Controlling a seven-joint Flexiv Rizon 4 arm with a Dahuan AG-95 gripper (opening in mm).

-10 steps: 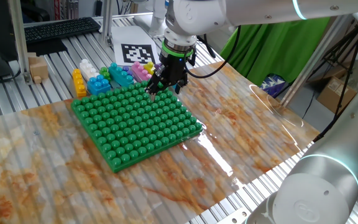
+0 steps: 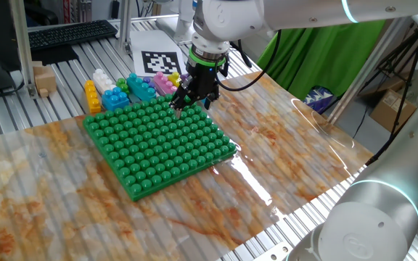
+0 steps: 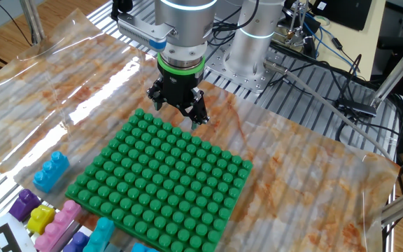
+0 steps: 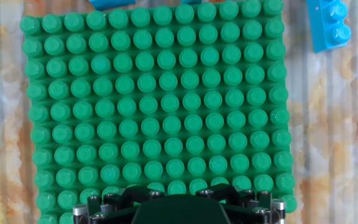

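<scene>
A green studded baseplate [image 2: 160, 143] lies flat on the marbled sheet, with no block on its studs. Above it hangs my gripper [image 3: 176, 117], its two fingers spread apart and nothing between them. In exterior view 2 it is over the edge of the plate nearer the robot's base. The wrist view shows the spread gripper at the bottom, across the last rows of studs. A blue block [image 3: 51, 171] stands alone beside one corner of the plate; the wrist view has this blue block [image 4: 329, 23] at upper right.
Along the plate's far side in exterior view 1 sit several blocks, among them an orange block [image 2: 91, 97], a white block [image 2: 103, 80] and a pink block [image 2: 164, 83]. Behind them is a marker sheet [image 2: 158, 58]. The marbled sheet [image 2: 56, 196] is clear in front.
</scene>
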